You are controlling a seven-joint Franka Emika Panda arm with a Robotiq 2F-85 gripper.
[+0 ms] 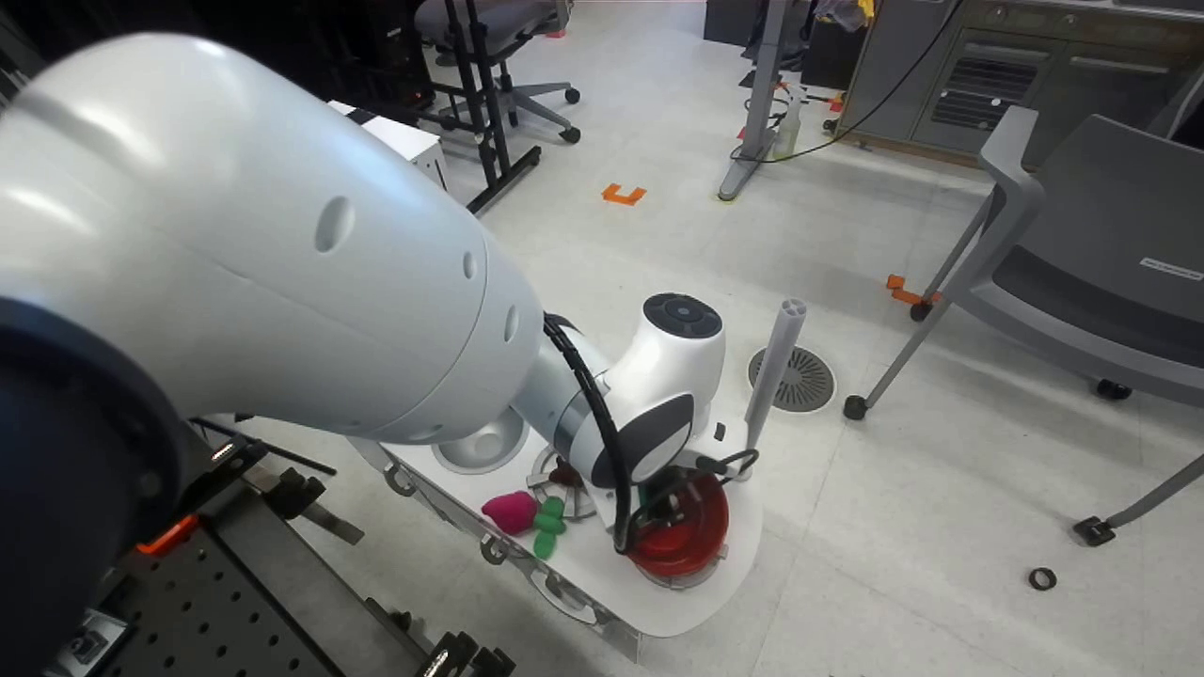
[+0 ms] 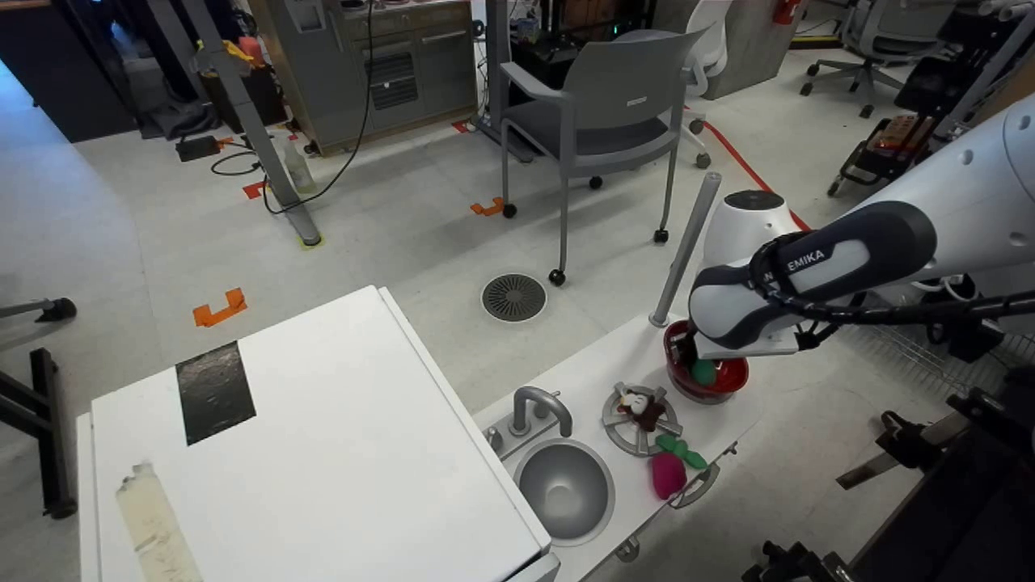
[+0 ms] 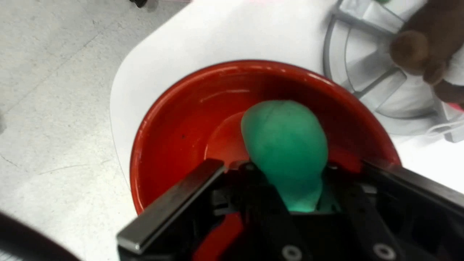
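Observation:
In the wrist view, a rounded green object (image 3: 285, 143) sits between the two dark fingers of my gripper, which is shut on it. Below and around them is a red bowl (image 3: 172, 113); the green object is over its inside, and the fingers hide part of the bowl. From the second exterior view, the green object (image 2: 704, 372) shows within the outline of the red bowl (image 2: 711, 393), under the white hand. In the first exterior view, the hand partly covers the red bowl (image 1: 705, 519) at the counter's rounded end.
Beside the bowl, a brown-and-white plush toy (image 2: 640, 407) lies on a grey burner grate (image 2: 621, 432). A pink object (image 2: 667, 475) and a green one (image 2: 684, 451) lie near the counter edge. A sink (image 2: 564, 490) with faucet (image 2: 543, 407) and an upright grey post (image 2: 684, 252) stand nearby.

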